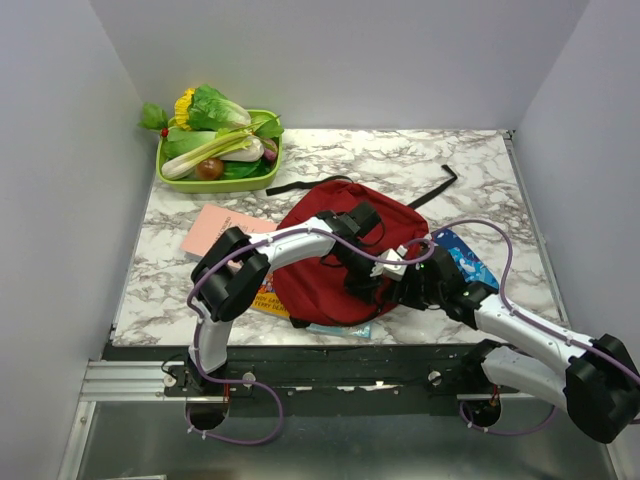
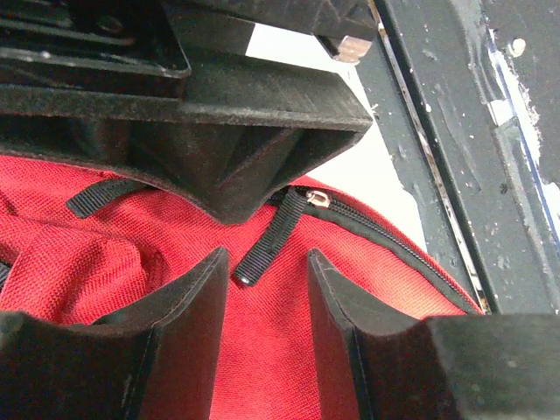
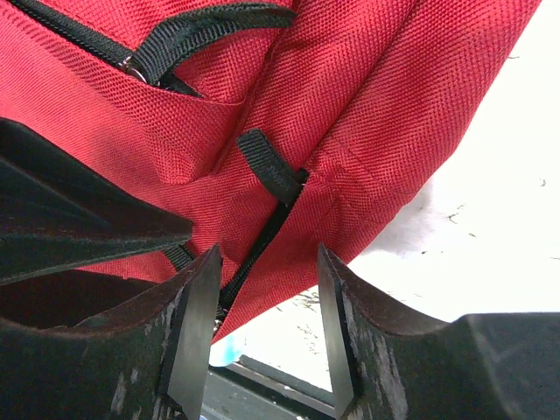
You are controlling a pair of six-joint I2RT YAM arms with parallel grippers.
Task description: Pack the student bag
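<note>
The red bag [image 1: 315, 290] lies flat in the middle of the table, its black straps [image 1: 435, 190] spread toward the back. My left gripper is part open over the red cloth, and a black zipper pull tab [image 2: 273, 236] with a metal slider shows between and beyond its fingertips. My right gripper is also part open near the bag's right front edge. A black fabric tab [image 3: 271, 166] and the dark zipper line [image 3: 262, 241] appear ahead of its fingers. Nothing is visibly gripped by either. From above, both grippers sit close together, partly hiding the bag.
A pink book [image 1: 212, 228] and a yellow book [image 1: 267, 300] lie left of the bag, partly covered. A light blue item [image 1: 345, 329] pokes out in front; a blue book [image 1: 466, 257] is at right. A green vegetable basket [image 1: 275, 165] stands back left. The back right is clear.
</note>
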